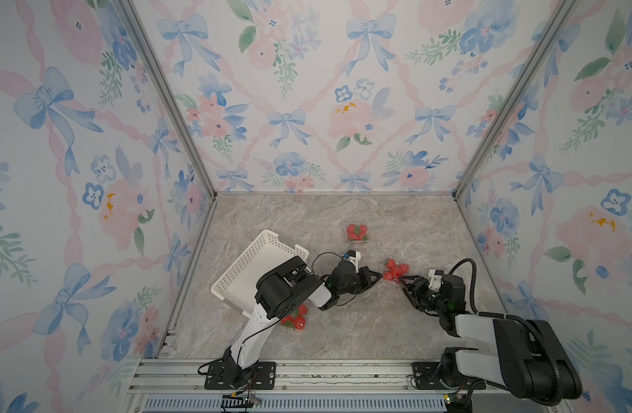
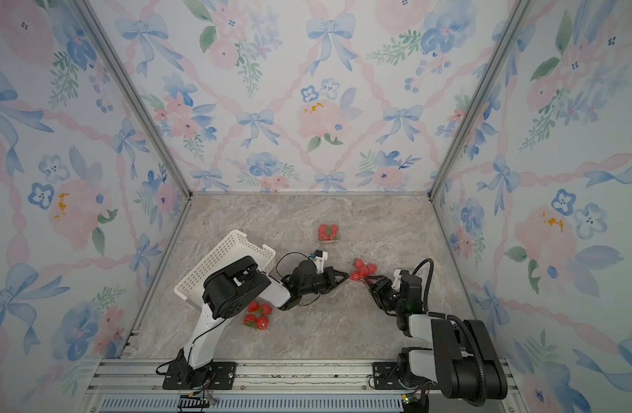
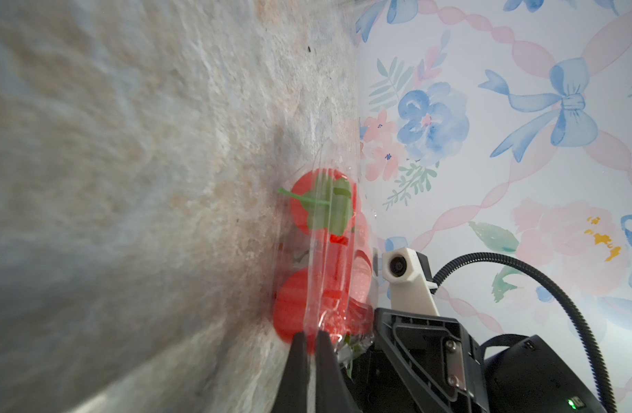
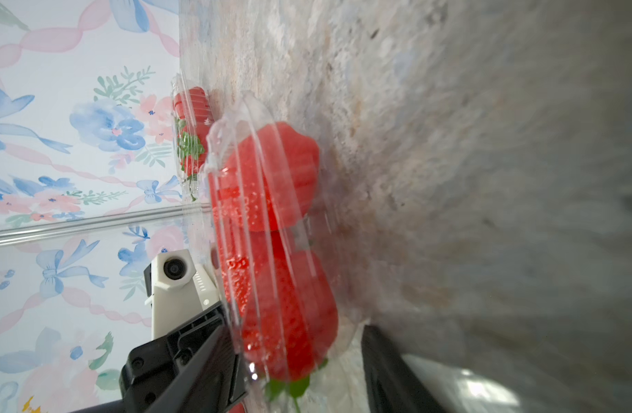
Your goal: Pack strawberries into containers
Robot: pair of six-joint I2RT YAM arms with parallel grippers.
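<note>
A clear container of strawberries (image 1: 393,269) sits on the table between my two grippers. My left gripper is shut at its left side; the clear wall runs down to the fingertips, and I cannot tell whether its thin edge is between them. On the right, my right gripper has its fingers spread, with one black finger (image 4: 378,364) on the table side and the container's near end in the gap. A second filled container (image 1: 356,232) stands farther back. More strawberries (image 1: 295,319) lie partly under the left arm. The white basket (image 1: 228,269) is on the left.
The left arm (image 1: 257,330) crosses over the basket's front corner and the strawberries there. Bare tabletop (image 1: 357,330) lies in front of the grippers, and the back right is free too. Patterned walls (image 1: 316,158) enclose the table.
</note>
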